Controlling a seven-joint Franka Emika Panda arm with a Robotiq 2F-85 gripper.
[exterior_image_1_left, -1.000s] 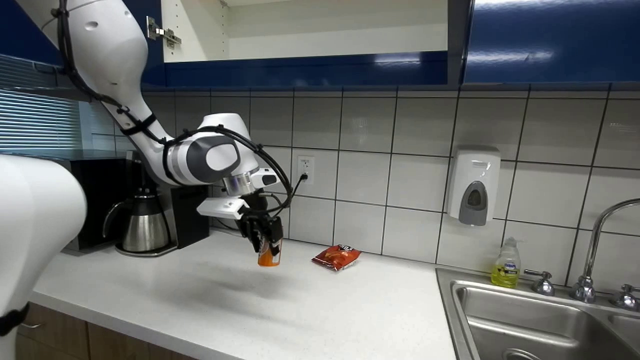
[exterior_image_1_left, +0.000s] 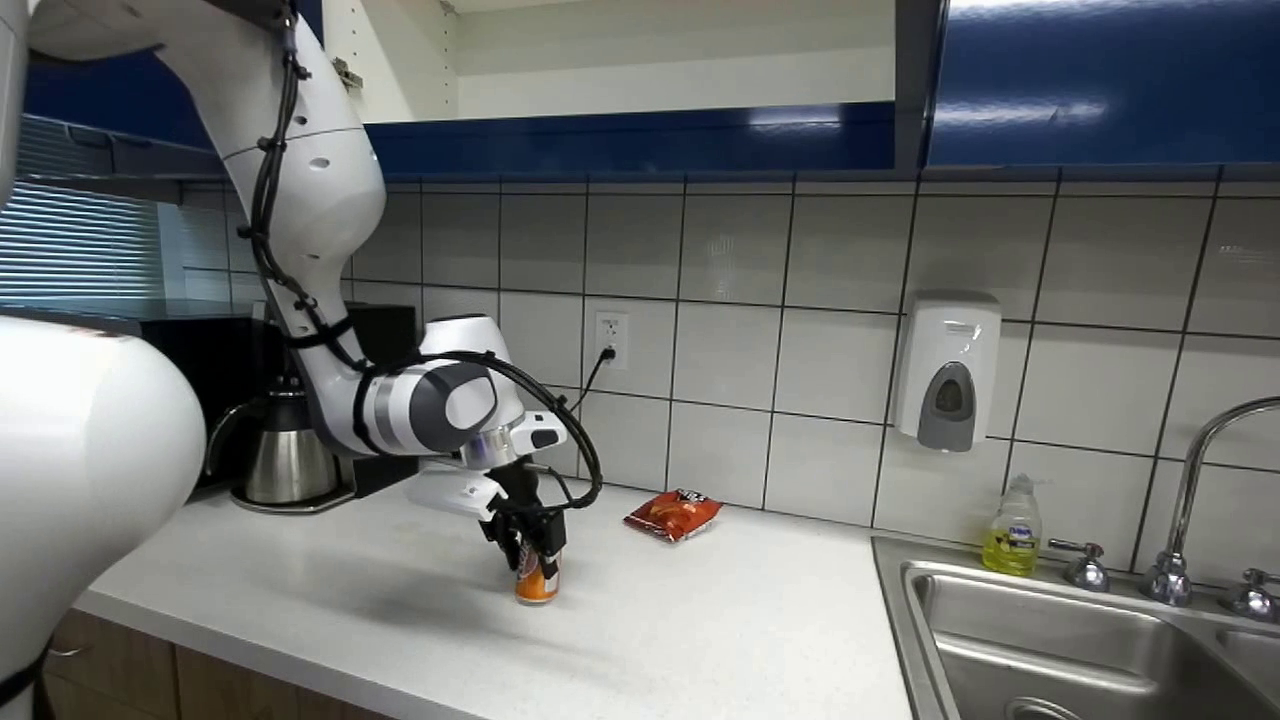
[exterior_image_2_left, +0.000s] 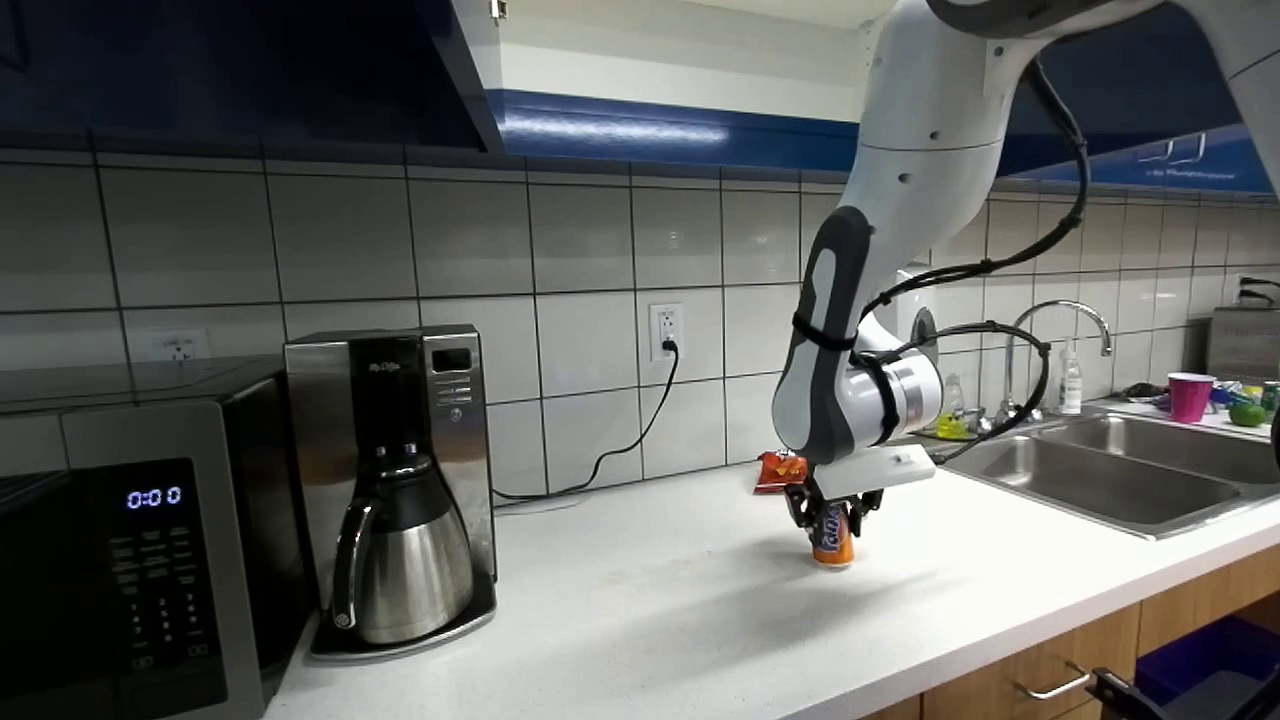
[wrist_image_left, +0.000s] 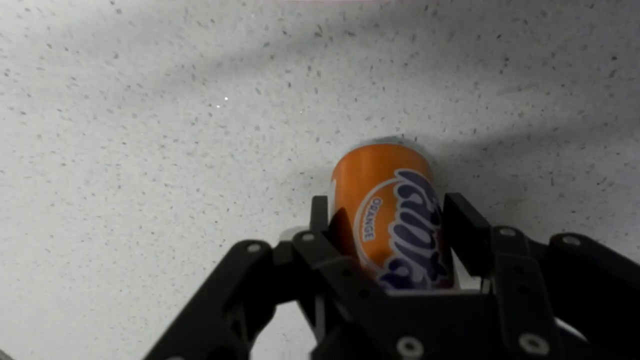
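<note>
An orange soda can (exterior_image_1_left: 536, 584) stands roughly upright at the white counter's surface, its base at or very near the countertop. My gripper (exterior_image_1_left: 533, 554) points down over it, shut on its upper part. In the second exterior view the same can (exterior_image_2_left: 831, 539) shows below the gripper (exterior_image_2_left: 834, 514), with dark fingers on both sides. Close up in the wrist view, the can's orange and blue label (wrist_image_left: 396, 219) fills the space between my fingertips. The top of the can is hidden by the gripper.
A red snack bag (exterior_image_1_left: 674, 514) lies near the wall, behind and right of the can. The coffee maker (exterior_image_2_left: 396, 480) and microwave (exterior_image_2_left: 132, 540) stand to the left, the sink (exterior_image_1_left: 1080, 636) to the right. Open counter surrounds the can. An open cabinet (exterior_image_1_left: 672, 60) hangs above.
My gripper has come down with the can in its grasp, from above the counter to the level of its surface. The snack bag has stayed in place.
</note>
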